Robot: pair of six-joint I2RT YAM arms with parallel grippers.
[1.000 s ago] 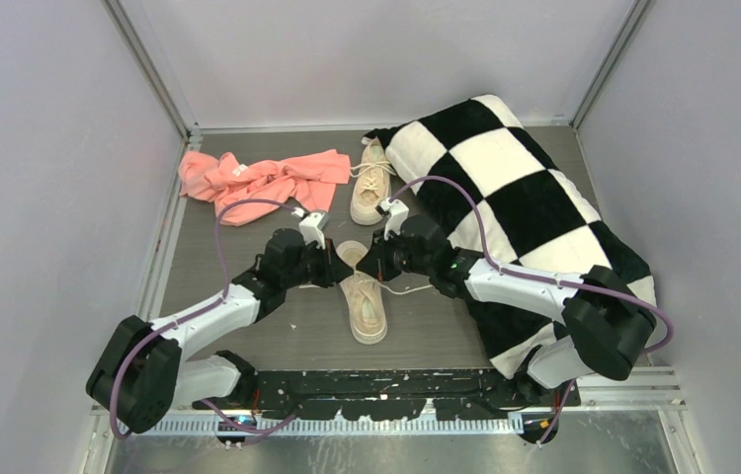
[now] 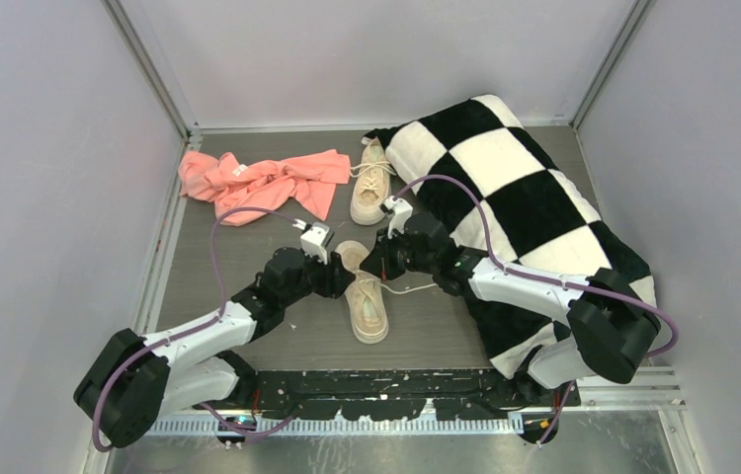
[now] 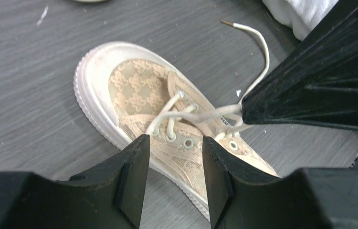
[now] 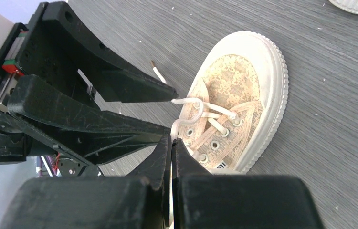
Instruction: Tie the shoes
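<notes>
A cream shoe [image 2: 368, 311] lies upright between the grippers, its white laces crossed over the eyelets, one end trailing on the floor. My left gripper stands open over the shoe's side, with lace and eyelets visible beyond its fingers. My right gripper is shut on a white lace [image 4: 186, 121], which runs from between its fingertips toward the shoe. The second shoe [image 2: 370, 197] lies farther back, with laces on it.
A pink cloth [image 2: 288, 178] lies at the back left. A checkered cushion [image 2: 515, 188] fills the right side. Bare floor [image 2: 199, 276] is at the left. Walls enclose the area.
My left gripper has shifted toward the front of the workspace since a second ago. The right arm has barely moved.
</notes>
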